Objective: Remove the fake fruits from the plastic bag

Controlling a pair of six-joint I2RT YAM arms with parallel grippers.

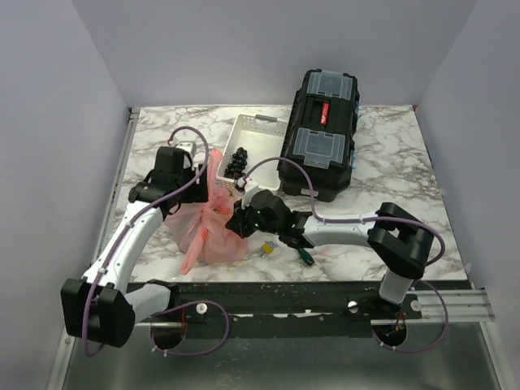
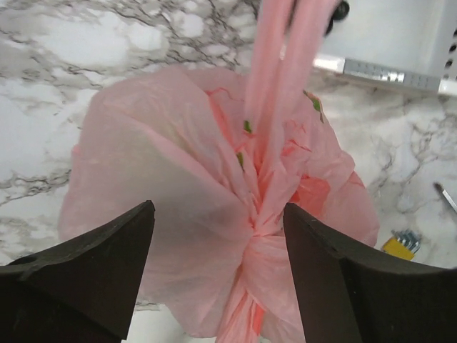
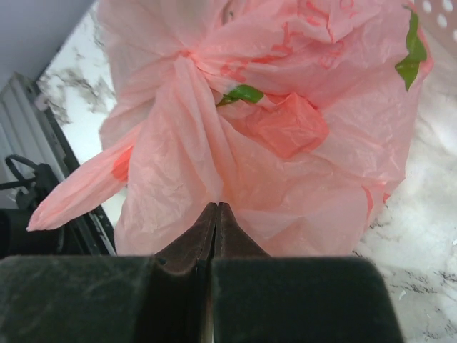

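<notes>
The pink plastic bag [image 1: 209,238] lies crumpled and twisted on the marble table, with green and red bits showing through it [image 3: 286,129]. My left gripper hangs open above the bag, its twisted top rising between and beyond the fingers. My right gripper is shut at the bag's near right part; whether any plastic is caught in its tips is hard to tell.
A white perforated tray [image 1: 268,146] with dark grapes [image 1: 236,162] stands behind the bag. A black toolbox [image 1: 313,183] is at its right. A yellow tool [image 1: 268,249] and a screwdriver [image 1: 305,257] lie in front.
</notes>
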